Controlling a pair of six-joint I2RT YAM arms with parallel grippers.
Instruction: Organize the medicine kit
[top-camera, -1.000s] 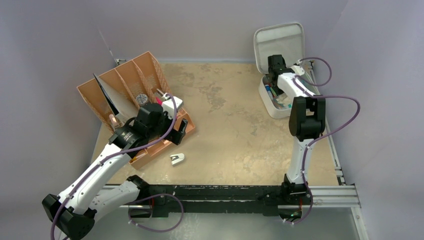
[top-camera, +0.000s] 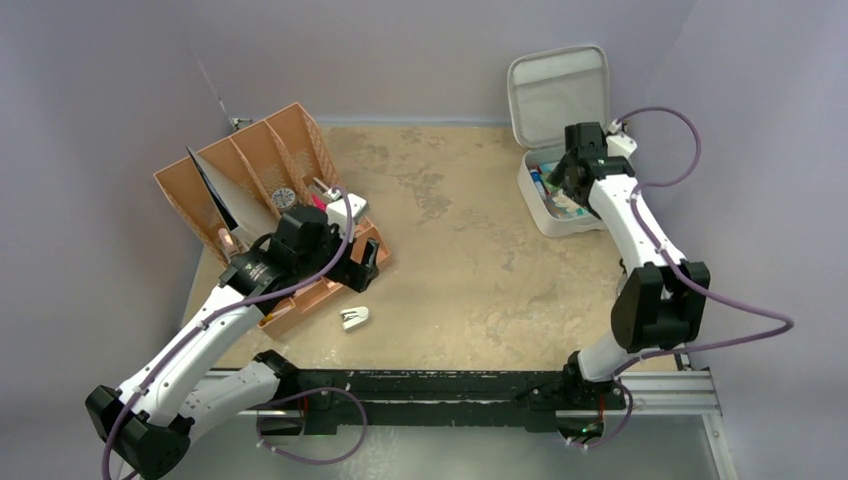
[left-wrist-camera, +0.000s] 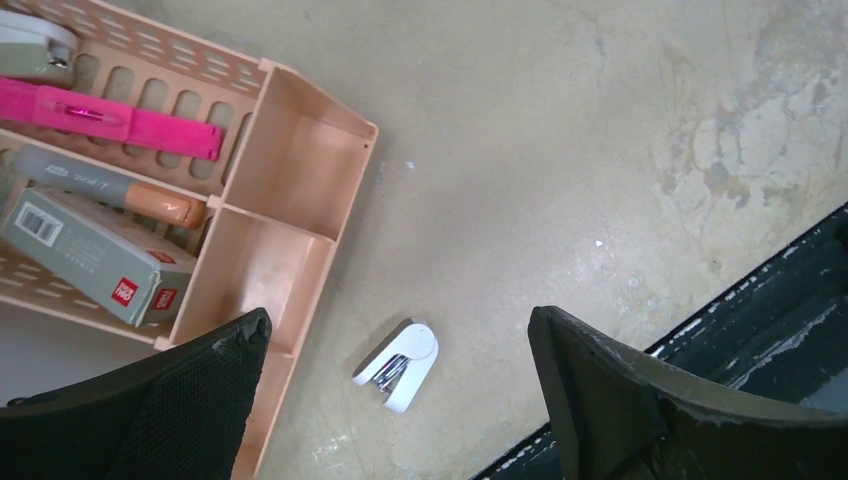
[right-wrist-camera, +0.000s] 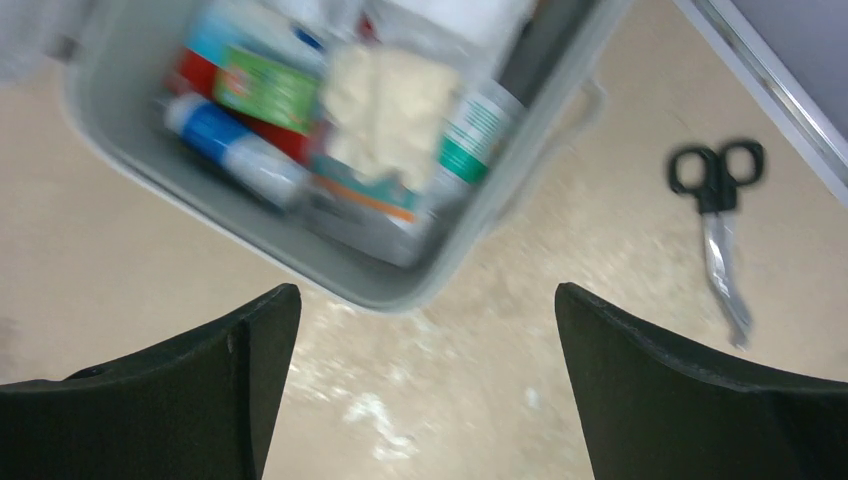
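Note:
The medicine kit (top-camera: 556, 225) is a pale case at the back right with its lid (top-camera: 560, 90) raised. In the right wrist view it holds a blue-and-white tube (right-wrist-camera: 238, 148), a green packet (right-wrist-camera: 264, 88), a cream cloth-like bundle (right-wrist-camera: 392, 108) and a green-and-white bottle (right-wrist-camera: 478, 135). Dark-handled scissors (right-wrist-camera: 717, 192) lie on the table outside the case. My right gripper is open with nothing between its fingers, over the case's edge in that view. My left gripper stands open and empty above the table beside the peach organizer (left-wrist-camera: 310, 165).
A small white stapler (left-wrist-camera: 402, 362) rests on the table by the organizer. The organizer's slots hold a grey box (left-wrist-camera: 95, 255), a pink marker (left-wrist-camera: 110, 118) and other stationery. Bare tabletop (top-camera: 450, 270) fills the middle between both arms.
My right arm has swung to the right, its gripper shifting right and slightly toward the front over the case. My left arm has hardly moved; the case and stapler stay in place.

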